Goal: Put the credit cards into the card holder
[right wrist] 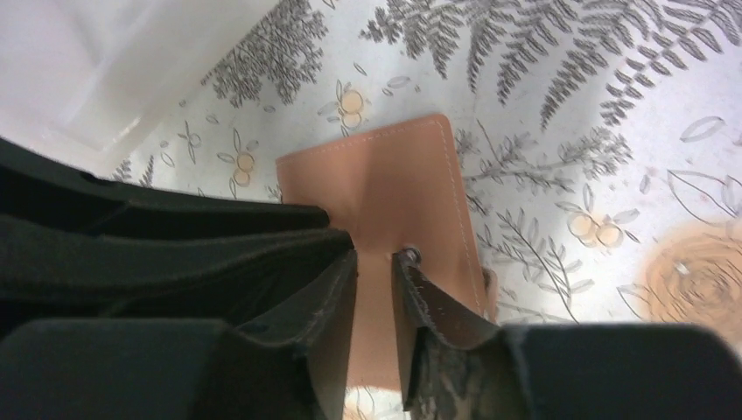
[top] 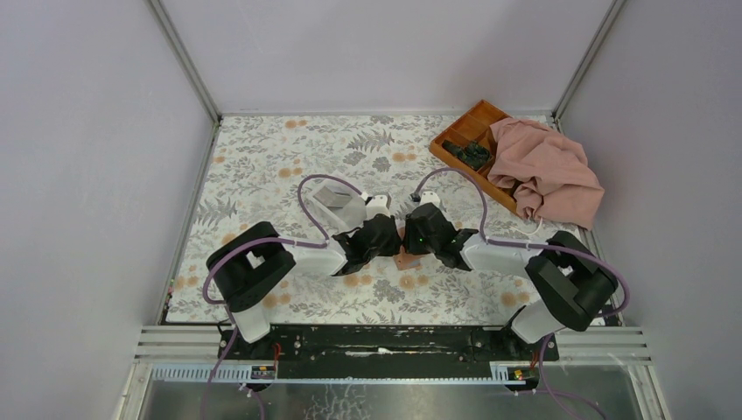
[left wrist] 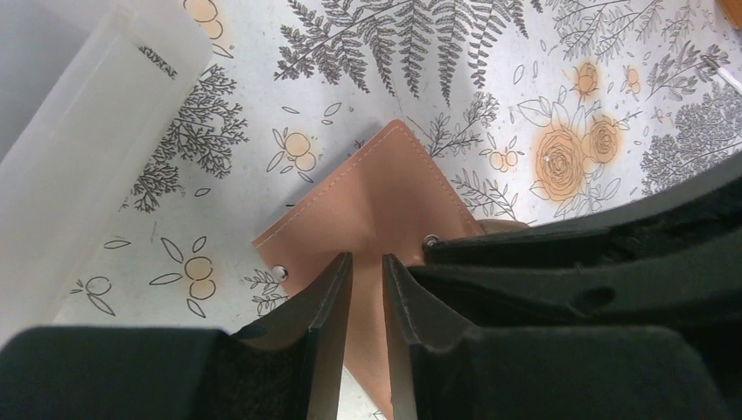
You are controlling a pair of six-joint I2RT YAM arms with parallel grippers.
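The card holder, brown leather with stitched edges and metal snaps [left wrist: 385,179], lies on the patterned cloth under both grippers; in the top view only a small part of the holder [top: 405,263] shows between them. My left gripper has its fingertips slightly apart, with brown leather visible in the gap. Over the same holder [right wrist: 385,175], my right gripper is also narrowly open, one tip beside a snap. Its dark fingers [left wrist: 560,280] reach across the left wrist view close to the left ones. No credit card can be made out.
A white translucent container [top: 337,206] stands just behind the left gripper. At the back right are a wooden tray [top: 451,150] and a crumpled pink cloth [top: 547,166]. The back left and front of the table are clear.
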